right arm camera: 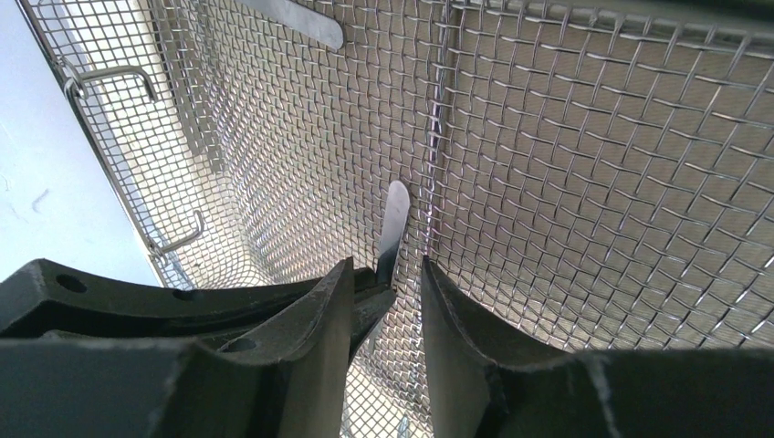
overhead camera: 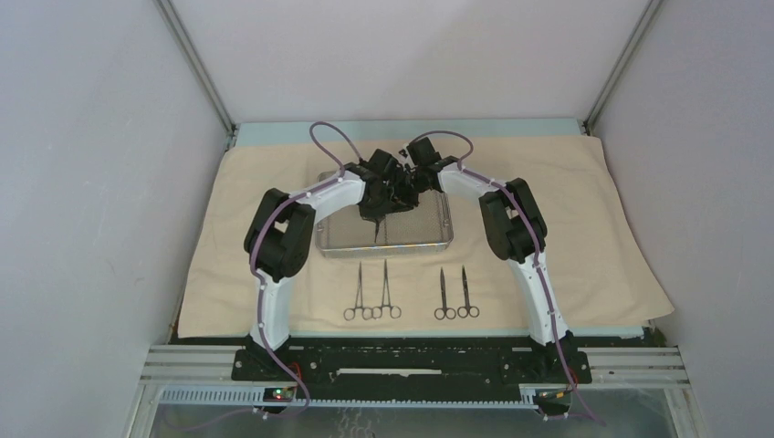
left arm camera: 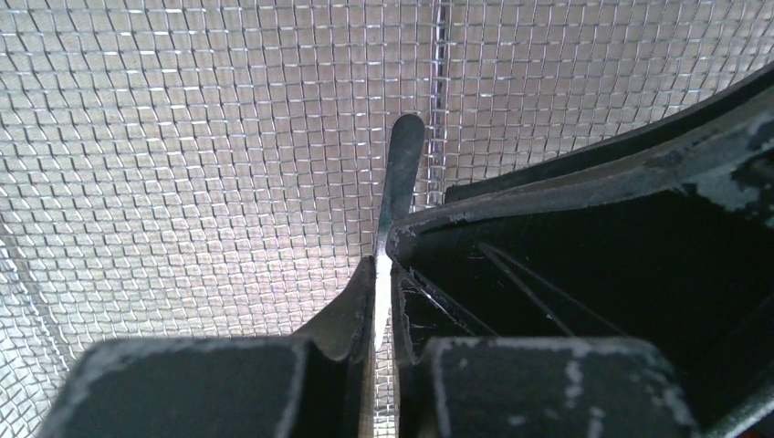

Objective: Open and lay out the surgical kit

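A thin metal instrument (left arm camera: 399,178) with a rounded flat end lies front to back in the wire-mesh tray (overhead camera: 383,250). My left gripper is slightly open, its fingertips close on either side of the instrument's shaft. In the left wrist view a dark finger (left arm camera: 566,237) of the other gripper reaches in from the right beside the shaft. My right gripper stands open, with the same instrument (right arm camera: 395,214) showing beyond its gap and nothing gripped. A second flat metal handle (right arm camera: 306,23) lies in the tray at the top of the right wrist view.
In front of the tray, two ring-handled clamps (overhead camera: 360,290) and two scissors (overhead camera: 444,294) lie in pairs on the beige cloth (overhead camera: 584,228). Cloth to both sides is clear. Both grippers crowd together over the tray, hiding part of it.
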